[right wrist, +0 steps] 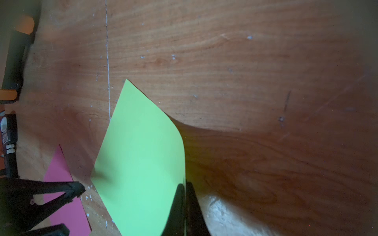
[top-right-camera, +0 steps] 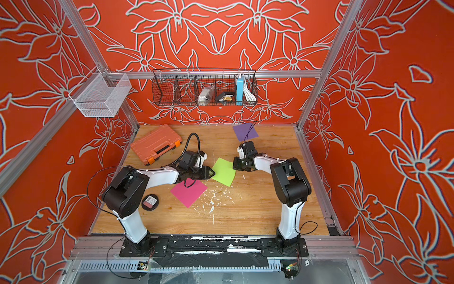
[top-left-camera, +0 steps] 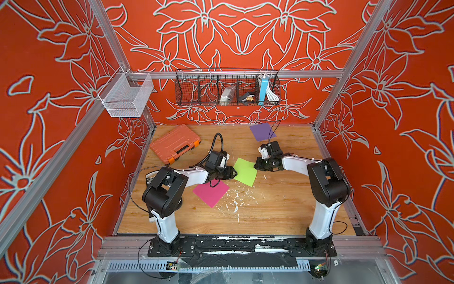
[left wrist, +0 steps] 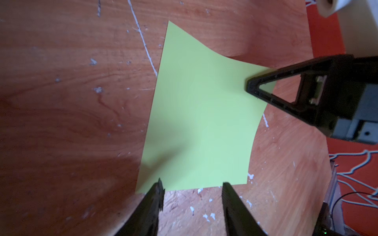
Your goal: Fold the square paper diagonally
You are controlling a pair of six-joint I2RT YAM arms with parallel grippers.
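A lime-green square paper point(top-left-camera: 245, 171) lies mid-table between both grippers, its corner on the right side lifted and curved. My right gripper is shut on that corner, the paper's edge between its fingertips. My left gripper is at the paper's opposite side, its fingers apart, just off the edge, with nothing between them. In the left wrist view the right gripper reaches over the lifted corner from the upper right; in the right wrist view the left gripper sits at the lower left.
A pink paper point(top-left-camera: 210, 194) lies front-left, partly under the left arm. A purple paper point(top-left-camera: 262, 131) lies at the back. An orange case point(top-left-camera: 174, 142) occupies the back left; a round dark object point(top-right-camera: 149, 202) lies front-left. White scraps are scattered in front; the front right is fairly clear.
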